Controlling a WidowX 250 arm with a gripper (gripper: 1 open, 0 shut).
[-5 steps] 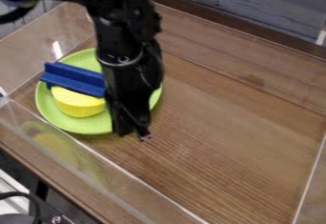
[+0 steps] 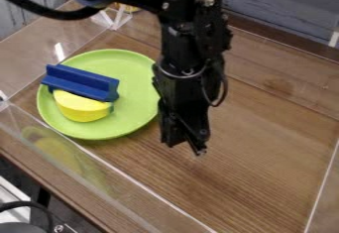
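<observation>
My black gripper (image 2: 183, 138) hangs low over the wooden table, just right of a green plate (image 2: 126, 61), its fingers shut with nothing visible between them. On the plate's left part lie a yellow rounded object (image 2: 82, 109) and a long blue block (image 2: 82, 82), the block resting against and above the yellow piece.
The wooden table (image 2: 265, 148) is clear to the right and in front. A clear barrier (image 2: 66, 158) runs along the near left edge, with dark cables beyond it at the lower left. A grey slatted wall (image 2: 279, 9) stands at the back.
My gripper has moved to the right, away from over the plate, uncovering more of it. The blue and yellow objects show no visible movement.
</observation>
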